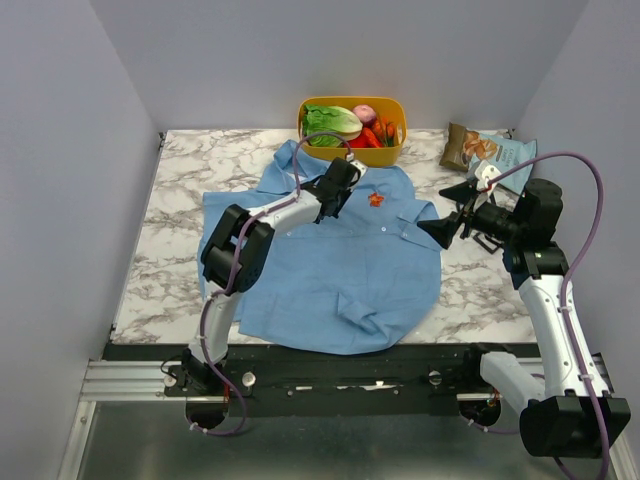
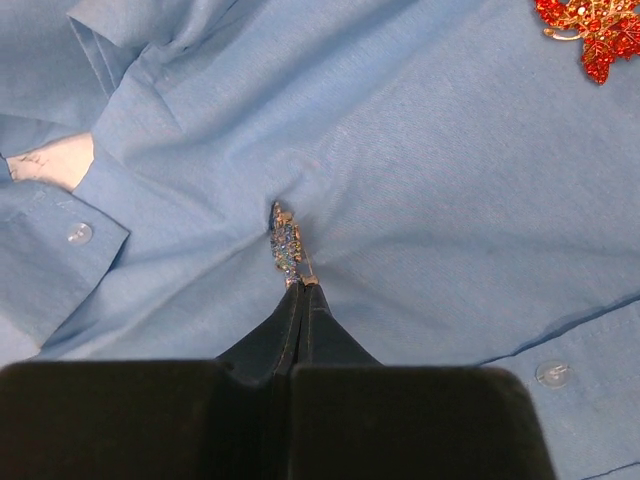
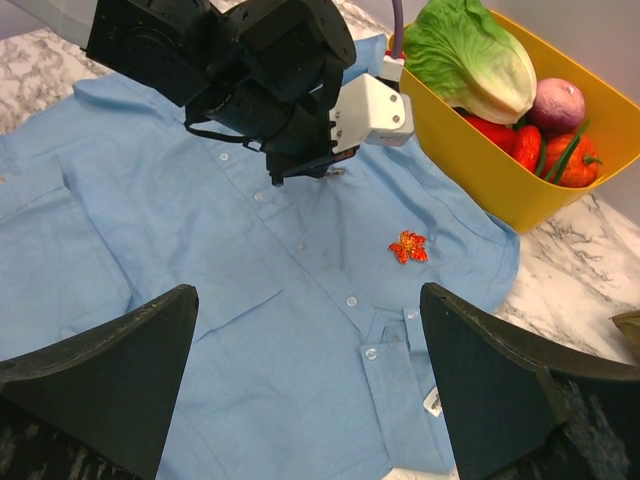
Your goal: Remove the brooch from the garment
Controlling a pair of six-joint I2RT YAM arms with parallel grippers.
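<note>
A blue shirt (image 1: 310, 280) lies spread on the marble table. My left gripper is shut at the base of a small glittery brooch (image 2: 286, 245) on the fabric, which puckers around it; whether the tips grip its edge is hard to tell. A red leaf-shaped brooch (image 1: 376, 199) lies on the shirt to the right, also at the upper right of the left wrist view. My right gripper (image 1: 452, 210) is open, raised over the right edge of the shirt, its two fingers apart in the right wrist view.
A yellow basket (image 1: 350, 153) of vegetables stands behind the shirt. Two bags (image 1: 460, 148) lie at the back right. Bare marble (image 1: 170, 240) shows at the left.
</note>
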